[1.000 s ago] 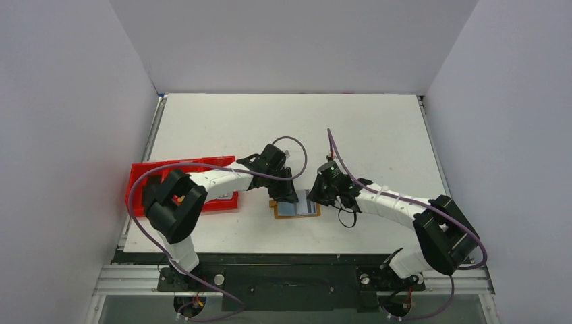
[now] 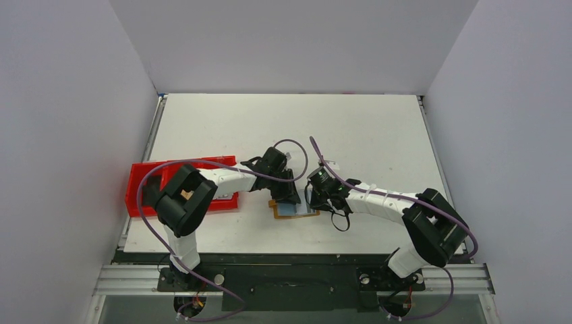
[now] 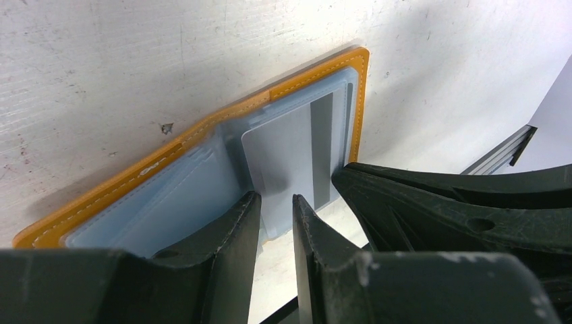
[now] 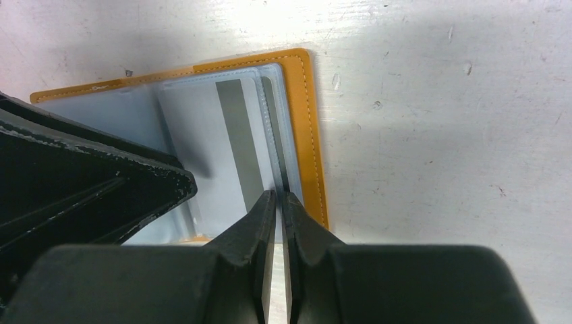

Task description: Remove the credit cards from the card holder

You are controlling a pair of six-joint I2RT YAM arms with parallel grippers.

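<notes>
The card holder, with an orange-brown border (image 3: 155, 160) and clear sleeves, lies open on the table. A white card with a grey stripe (image 4: 216, 142) shows inside its right half. My left gripper stands at the fold side of that card, its fingers a small gap apart and nothing clearly between them. At the card's other side is my right gripper, fingertips close together at the sleeve edge by the stripe. Whether they pinch the sleeve or a card is hidden.
A red divided tray (image 2: 135, 189) with items in it stands on the left of the table. Both grippers are crowded close together over the holder. The table's back (image 2: 290, 115) and right side are free.
My right gripper has moved left onto the holder's right half, closer to the left gripper. The left gripper has shifted only slightly. The holder stays in place.
</notes>
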